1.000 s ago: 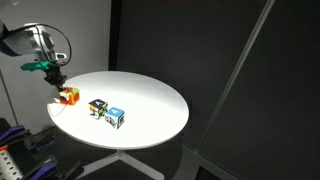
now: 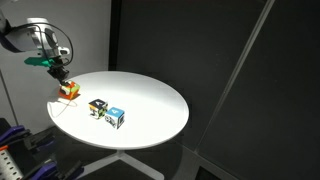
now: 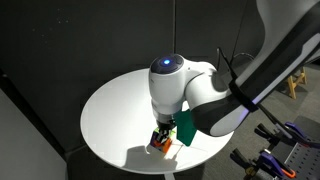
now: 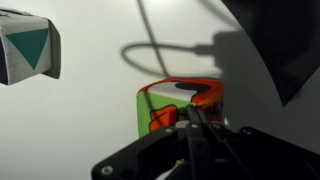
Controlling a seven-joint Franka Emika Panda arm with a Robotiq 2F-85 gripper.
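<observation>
A small box with red, orange and green faces (image 2: 70,94) stands near the left edge of the white round table (image 2: 150,92). My gripper (image 2: 66,84) is right at this box, over its upper part. In the wrist view the shut gripper overlaps the box (image 4: 172,93), and its dark fingers hide part of a printed face. Nothing shows between the fingers; whether they touch the box cannot be told. In exterior view 2 the box (image 3: 158,138) appears just beneath the white arm (image 3: 185,98).
Two more printed boxes stand to the right: a dark, multicoloured one (image 2: 97,108) and a blue and white one (image 2: 115,117). A white box with a teal triangle (image 4: 28,46) appears at the wrist view's upper left. The far and right tabletop is clear.
The arm's end has shifted slightly to the right in exterior view 1, from beside the box to over its upper part. The two boxes to the right appear to stay in place, but the one at my gripper has shifted slightly.
</observation>
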